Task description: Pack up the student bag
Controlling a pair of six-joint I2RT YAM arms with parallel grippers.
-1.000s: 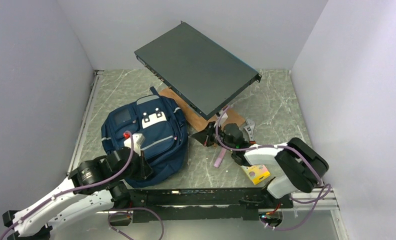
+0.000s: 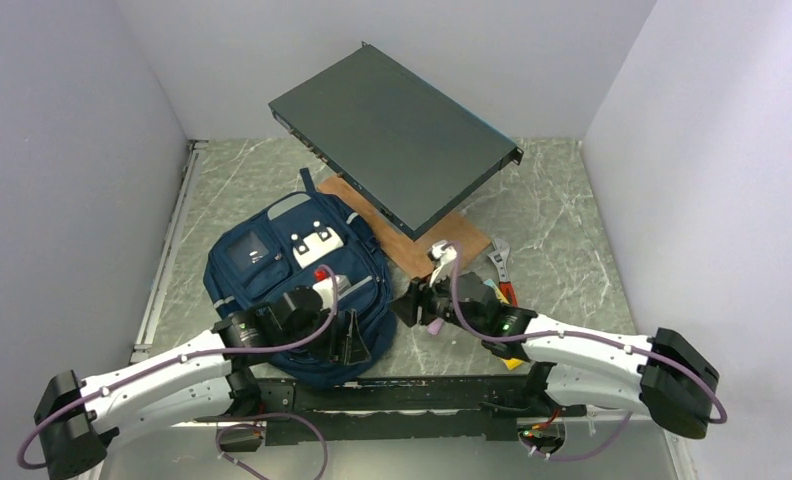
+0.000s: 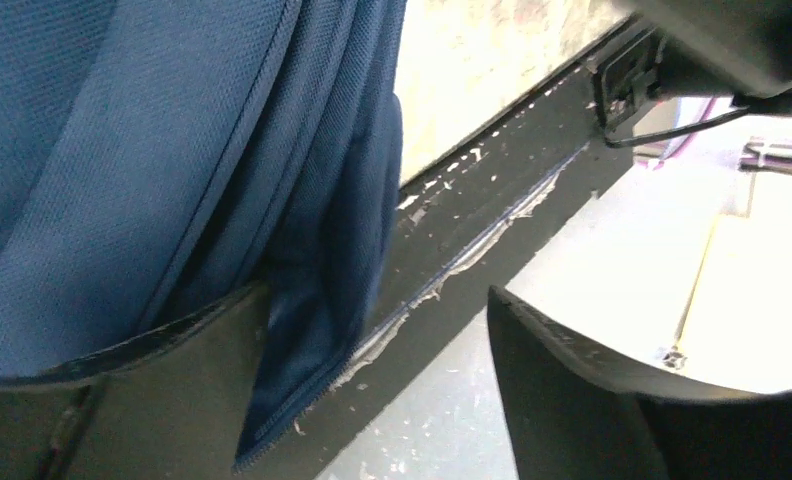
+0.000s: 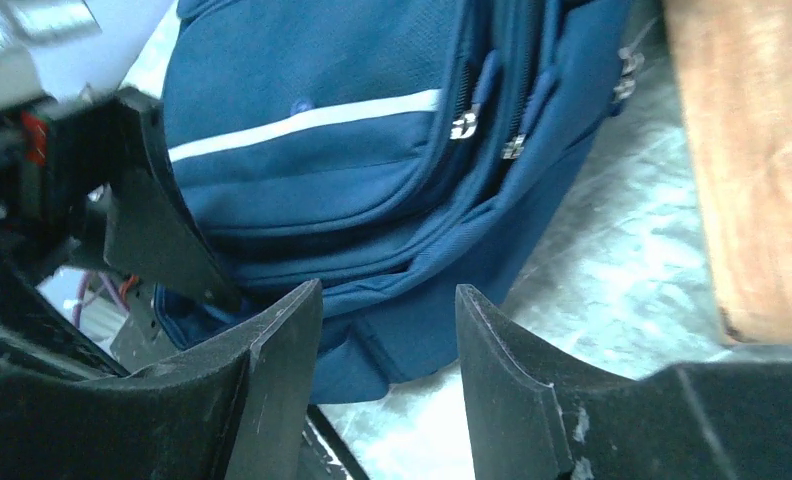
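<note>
The navy backpack (image 2: 302, 250) lies flat on the left half of the table, its front pockets facing up. Over its lower right edge is my left gripper (image 2: 350, 342). In the left wrist view, its fingers (image 3: 582, 400) are parted, and a flap of blue bag fabric (image 3: 322, 270) reaches down between them without being clamped. My right gripper (image 2: 408, 303) stands open beside the bag's right side. The right wrist view shows a gap between its fingers, with the bag's zipped opening (image 4: 442, 250) just beyond, and the left gripper at the left.
A dark flat panel (image 2: 392, 130) covers the upper middle of the top view, above a brown board (image 2: 462, 235). An adjustable wrench (image 2: 501, 260) lies right of it. A yellow box (image 2: 512, 362) and pink item (image 2: 434, 327) are mostly hidden by the right arm. The table's right side is clear.
My left gripper has moved right across the bag's lower part and its fingers have parted. My right gripper has come toward the front and slightly up, beside the bag's lower right side. The bag's lower edge has shifted right.
</note>
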